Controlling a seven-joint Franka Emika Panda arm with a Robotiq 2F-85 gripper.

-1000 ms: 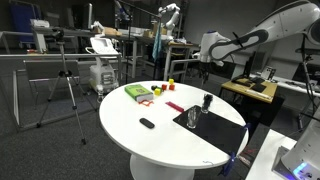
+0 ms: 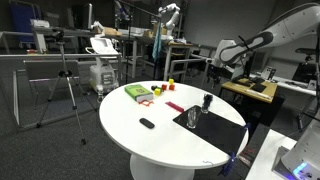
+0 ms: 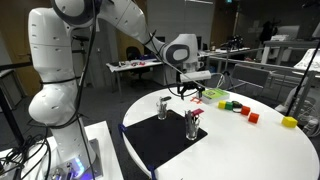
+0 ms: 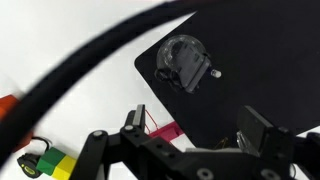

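My gripper is open, its two dark fingers spread at the bottom of the wrist view. Nothing shows between them. Below it lies the black mat [image 4: 260, 45], with a clear glass [image 4: 188, 62] holding something dark near the mat's edge. Exterior view 1 has the gripper [image 2: 213, 70] high above the table, well clear of everything on it. On the mat there stand a clear glass [image 2: 192, 119] and a darker-looking cup [image 2: 207, 103]. Exterior view 2 gives the nearer container [image 3: 192, 125] with thin items sticking up, and the other [image 3: 163, 104] further left.
A green box [image 2: 138, 92] and coloured blocks [image 3: 237, 105] sit along the table's far side. Also there are a red block [image 3: 253, 118] and a yellow one [image 3: 289, 122]. A red stick [image 2: 175, 106] lies beside the mat. A dark object [image 2: 147, 123] rests on open white tabletop.
In exterior view 1, my arm has shifted slightly right. Objects on the table have not moved.
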